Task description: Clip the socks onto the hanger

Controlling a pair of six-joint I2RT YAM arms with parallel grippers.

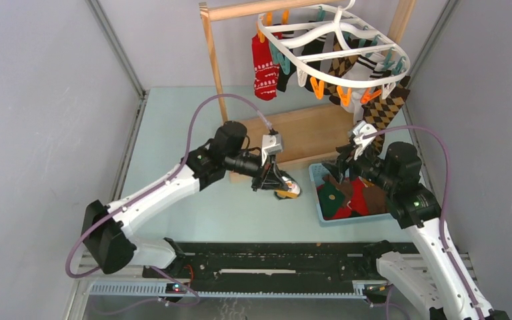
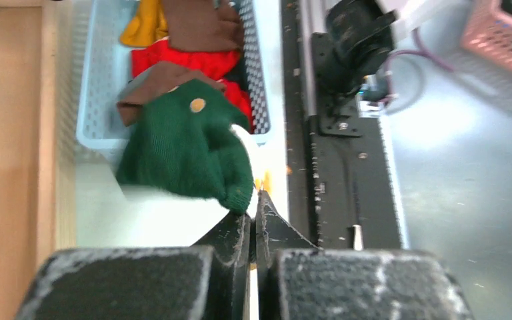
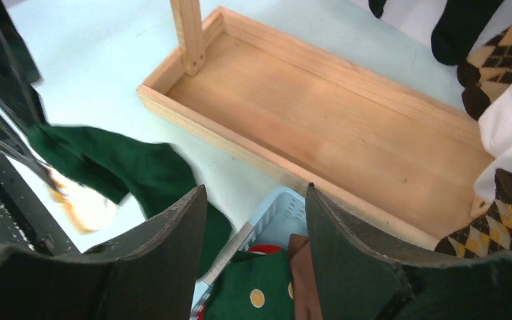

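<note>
A dark green sock (image 2: 187,147) with white and yellow parts hangs from my left gripper, whose fingers are shut on one edge of it. Seen from the top, the sock's patterned part (image 1: 289,187) peeks out beside that gripper. My right gripper stands open over the blue basket, the space between its fingertips empty of cloth. The white round hanger (image 1: 347,83) is up at the top right, with orange, teal and white clips; a red sock (image 1: 265,70) and argyle socks (image 1: 383,113) hang from it.
The blue basket (image 1: 321,219) holds several more socks, green, red and brown. Behind it lies the wooden base (image 3: 347,120) of the stand, with a post rising at its left. The left side of the table (image 1: 173,147) is clear.
</note>
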